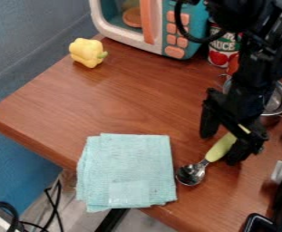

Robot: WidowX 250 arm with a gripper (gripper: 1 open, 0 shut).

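Note:
My black gripper (pixel 230 134) is low over the right of the wooden table, at the pale yellow handle of a metal scoop (pixel 190 174). The fingers straddle the handle; whether they are closed on it I cannot tell. The scoop's bowl points toward the front left, beside a folded light-blue cloth (pixel 123 168) at the table's front edge.
A toy microwave (pixel 137 20) stands at the back, a yellow pepper (pixel 86 52) at the back left. A red can (pixel 222 50) and a metal pot (pixel 278 98) are partly behind the arm. The table's left middle (pixel 76 104) is clear.

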